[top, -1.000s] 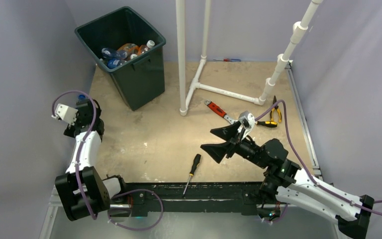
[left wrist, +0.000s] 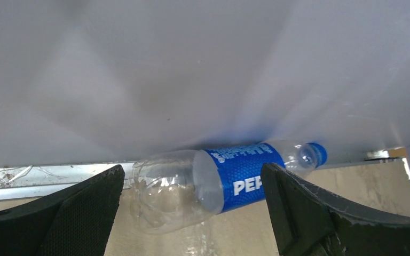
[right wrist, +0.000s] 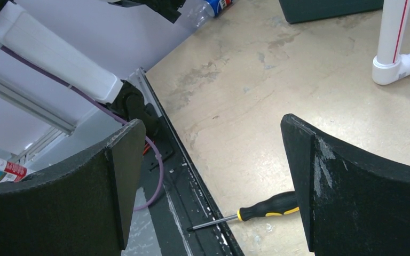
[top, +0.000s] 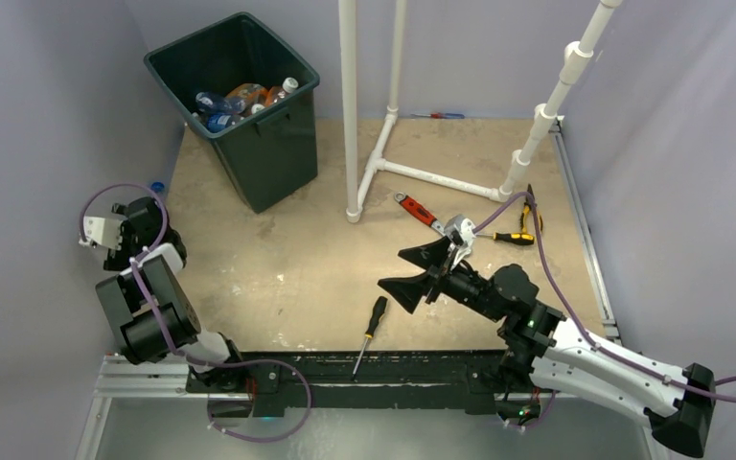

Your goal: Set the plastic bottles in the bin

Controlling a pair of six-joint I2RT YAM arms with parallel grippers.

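Note:
A clear plastic bottle with a blue Pepsi label lies on the floor against the left wall; in the top view only its blue cap shows past my left arm. My left gripper is open over this bottle, fingers either side in the wrist view; whether they touch it is unclear. The green bin at the back left holds several plastic bottles. My right gripper stands open above the board on the right, nothing between its fingers.
White pipe framing stands at the back centre and right. A red wrench and yellow-black pliers lie on the right; a screwdriver lies near the front edge. The middle board is mostly clear.
My left arm has shifted toward the left wall, its elbow moving back and its gripper slightly toward the front. The right arm has moved slightly left and forward.

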